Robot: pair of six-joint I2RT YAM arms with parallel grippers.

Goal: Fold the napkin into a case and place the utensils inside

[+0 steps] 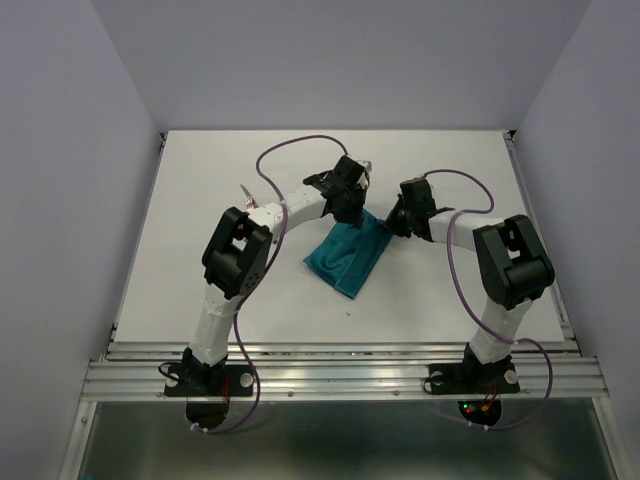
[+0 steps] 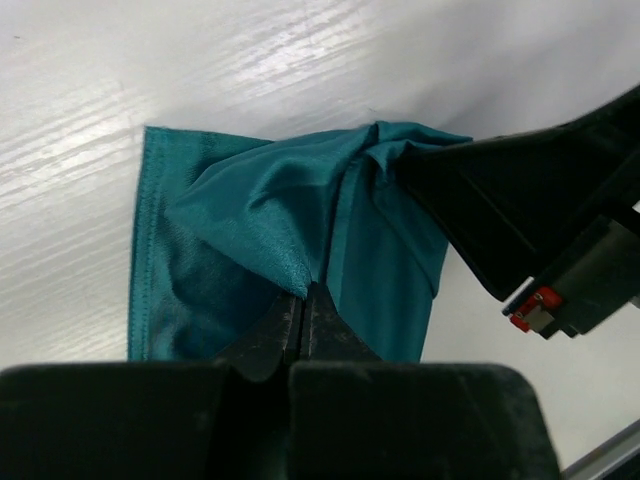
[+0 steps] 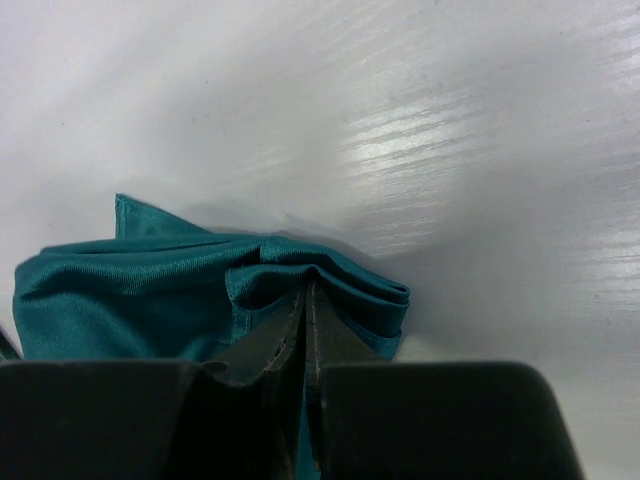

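Observation:
A teal napkin (image 1: 345, 265) lies folded on the table, its upper end bunched between my two grippers. My left gripper is shut at a raised fold of the cloth (image 2: 240, 210), seemingly pinching it. My right gripper is shut on the layered folded edge at the napkin's right upper corner; in the left wrist view it shows at the cloth's right side. Silver utensils (image 1: 248, 196) lie at the left in the top view, partly hidden by the left arm.
The white table (image 1: 170, 250) is clear around the napkin, with free room along its front and back. Both arms lie low over the middle.

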